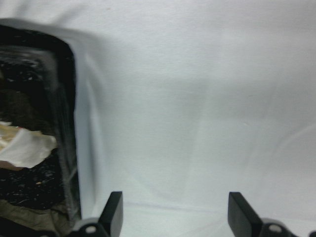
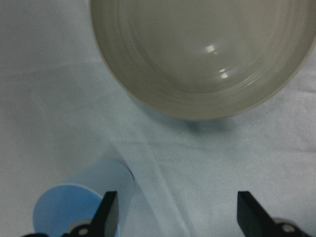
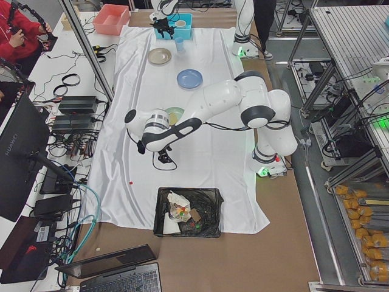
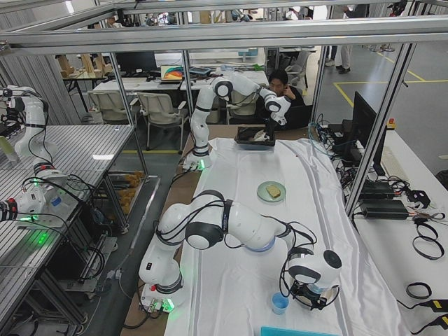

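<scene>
A black bin (image 3: 213,210) holding crumpled wrappers and bits of food sits at the near end of the white cloth. My left gripper is open and empty over the cloth beside the bin. My right gripper is open and empty, above a blue cup (image 2: 84,202) and just short of a beige plate (image 2: 202,64). A green plate (image 4: 263,192) with a yellow piece on it (image 4: 273,190) lies midway along the table, partly hidden by the left arm in the left camera view. A blue plate (image 3: 189,78) lies farther along.
A light-blue bin (image 3: 164,33) stands at the far end. A laptop (image 3: 118,274) sits beyond the cloth's near edge, and a monitor (image 3: 18,158) at the side. The cloth between the green plate and black bin is mostly clear.
</scene>
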